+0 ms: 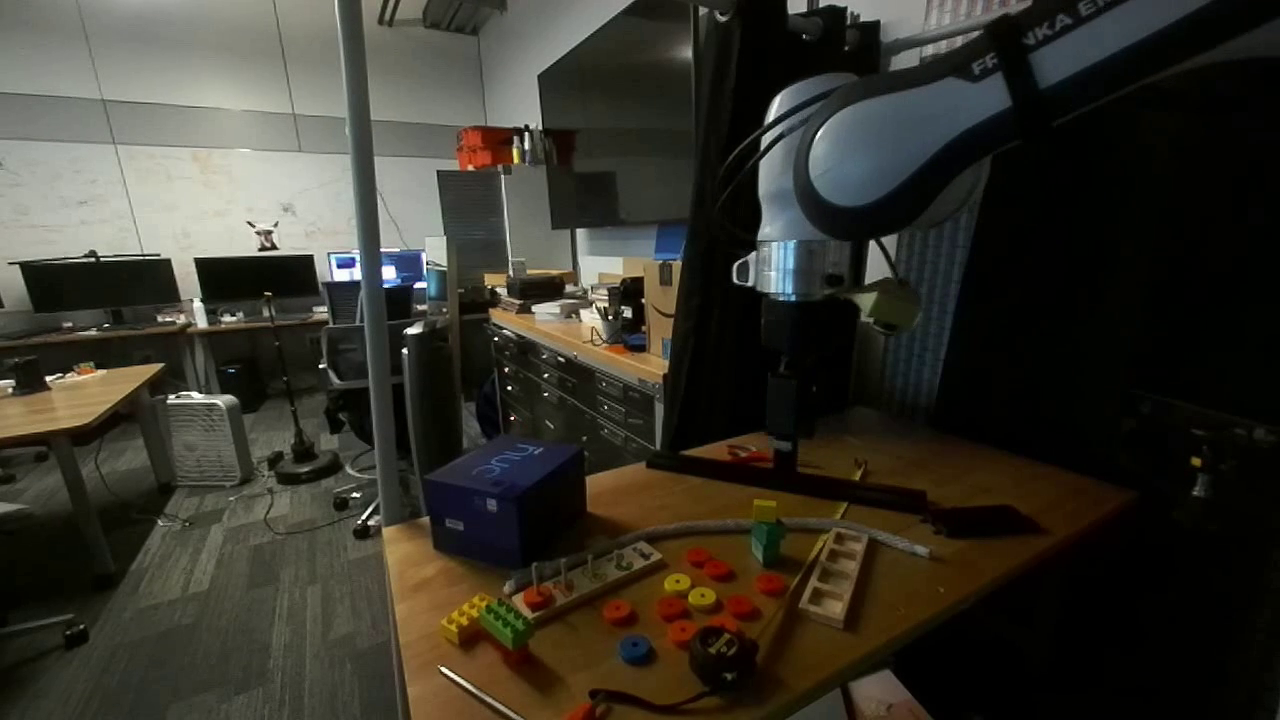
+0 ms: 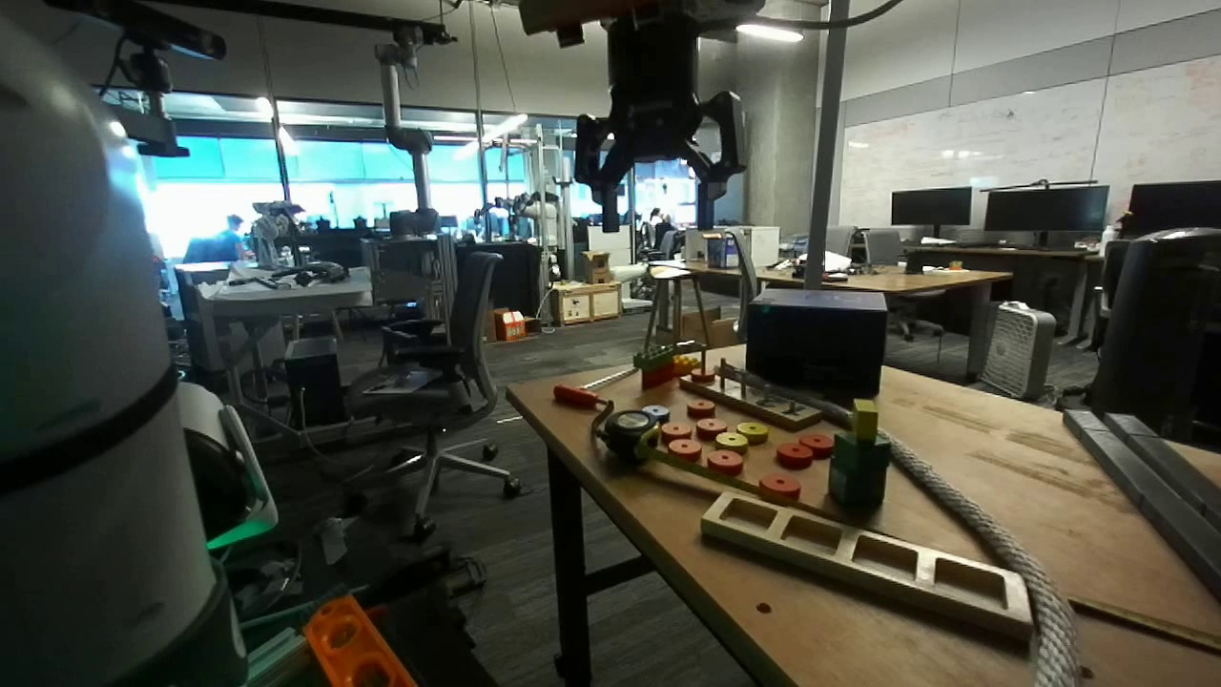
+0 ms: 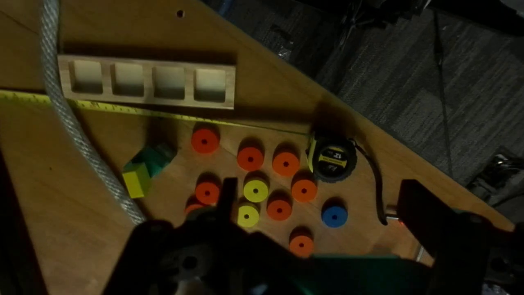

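Observation:
Above the table hangs my gripper (image 2: 660, 206), its two fingers spread wide with only air between them. In the wrist view, loose discs lie on the wood: several red ones, such as the red disc (image 3: 250, 158), two yellow, including the yellow disc (image 3: 256, 190), and one blue disc (image 3: 335, 216). The pegboard (image 2: 750, 396) carries a red disc on its end peg in exterior view 1; the gripper's body hides that board from the wrist view. A wooden tray (image 3: 147, 81) with empty square pockets lies nearby. A yellow block (image 3: 137, 180) tops a green block (image 3: 156, 159).
A tape measure (image 3: 334, 157) sits by the table edge, its strip running along the tray. Grey rope (image 2: 973, 515) curves past the blocks. A dark blue box (image 1: 505, 498), toy bricks (image 1: 486, 620) and a black bar (image 1: 780, 478) also occupy the table.

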